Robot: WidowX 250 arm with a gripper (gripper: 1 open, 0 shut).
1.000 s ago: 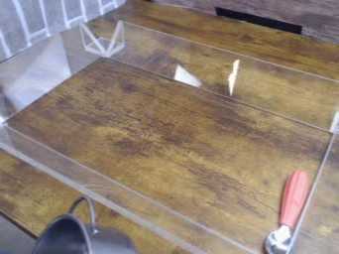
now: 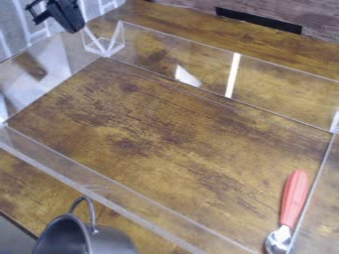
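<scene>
My gripper [image 2: 54,14] has its dark body at the top left corner of the camera view, above the clear-walled enclosure [image 2: 159,210]. It appears shut, with nothing visible between its fingers, though it is small and partly cut off. An ice cream scoop with a red handle [image 2: 294,198] and metal head lies inside at the right. A dark metal pot or pitcher [image 2: 86,240] with a handle stands at the bottom left, outside the near wall, cut off by the frame.
The wooden floor [image 2: 159,139] of the enclosure is clear apart from the scoop. Clear walls surround it, with white strips at the back. A dark slot [image 2: 265,22] is behind at the top right.
My gripper has come into view at the top left; it was not visible about a second ago. The scoop and pot have not moved.
</scene>
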